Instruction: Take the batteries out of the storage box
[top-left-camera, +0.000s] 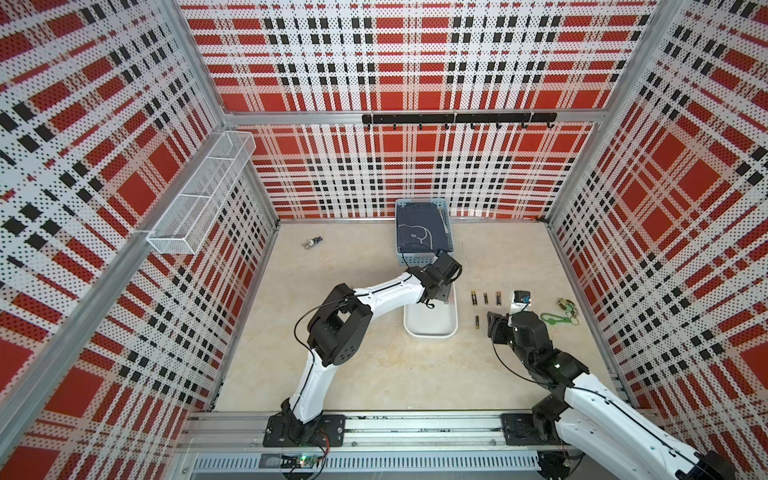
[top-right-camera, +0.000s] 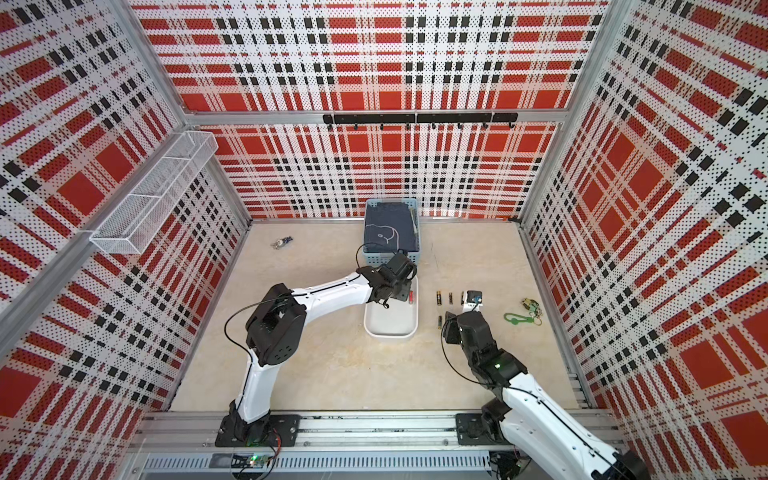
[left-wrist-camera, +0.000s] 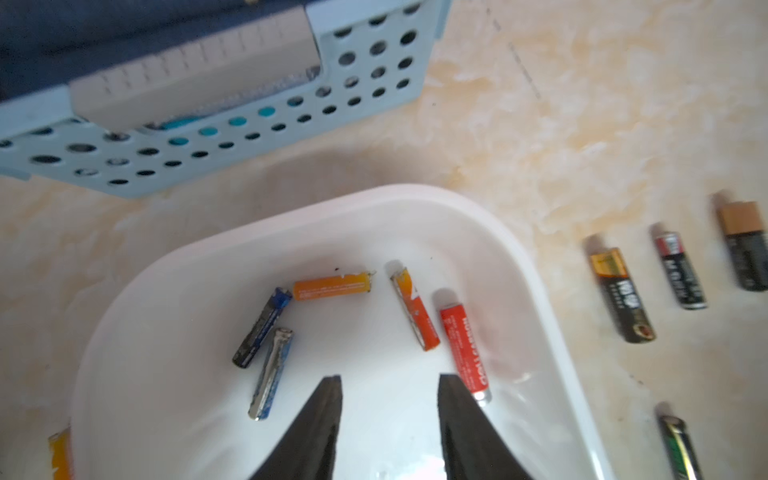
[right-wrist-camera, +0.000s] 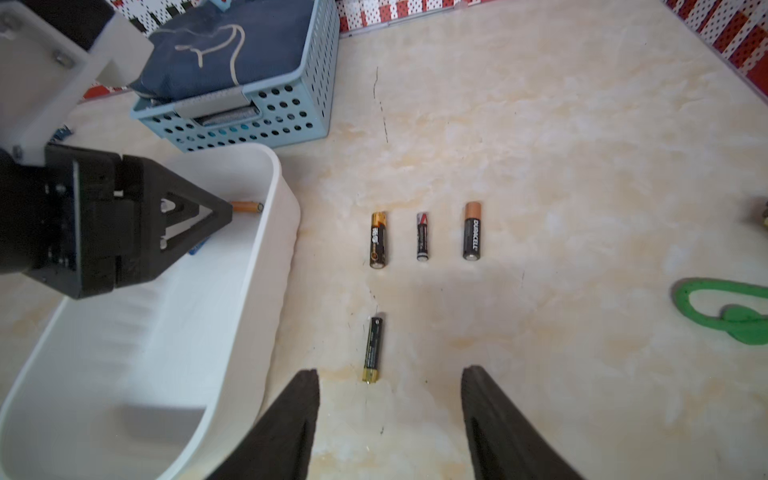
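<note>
Inside the white storage box (left-wrist-camera: 552, 344) lie several batteries toward its far end: a red one (left-wrist-camera: 464, 348), an orange-red one (left-wrist-camera: 416, 310), an orange one (left-wrist-camera: 332, 285), a dark blue one (left-wrist-camera: 262, 327) and a silver-blue one (left-wrist-camera: 271, 373). My left gripper hovers over the box, fingers parted, nothing between them. To the right of the box, on the table, are a black-gold battery (right-wrist-camera: 377, 240), a slim one (right-wrist-camera: 422, 237), a Duracell (right-wrist-camera: 472, 230) and a green-black one (right-wrist-camera: 373, 349). My right gripper stands open and empty above the table there.
Behind the box stands a light blue basket (right-wrist-camera: 308, 104) with dark cloth in it. A green loop (right-wrist-camera: 724, 308) lies at the right, and a small object (top-left-camera: 313, 241) at the back left. An orange battery (left-wrist-camera: 58, 453) shows left of the box. The front table is clear.
</note>
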